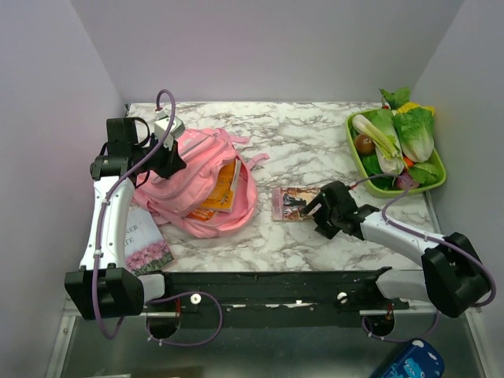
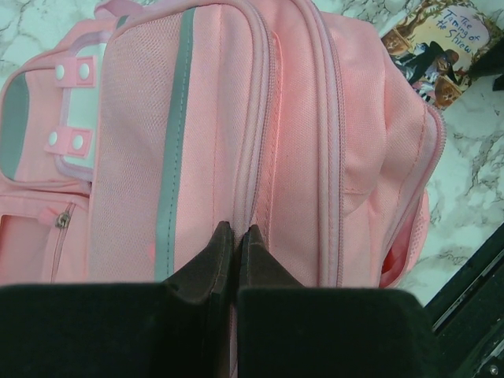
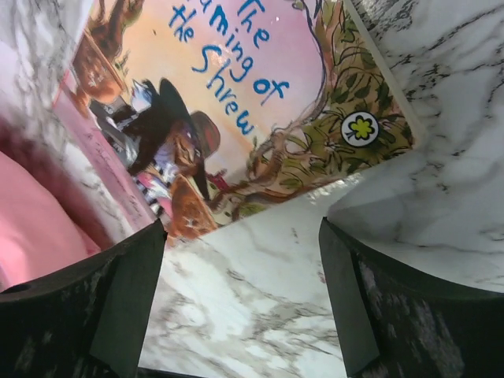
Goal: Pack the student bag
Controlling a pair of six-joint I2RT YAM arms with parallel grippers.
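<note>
The pink backpack lies on the left of the table, its mouth facing right, with orange books inside. My left gripper is shut at a zippered seam of the bag; whether a fold of fabric sits between its tips cannot be made out. Flat on the marble to the right of the bag is a small book titled The Taming of the Shrew. Over that book's right front side my right gripper is open, its fingers apart and nothing between them, the book's near corner just beyond the tips.
A grey book with pink flowers lies at the left, partly beneath the bag. A green basket of vegetables stands at the back right. Marble is bare behind the small book. A dark rail runs along the front.
</note>
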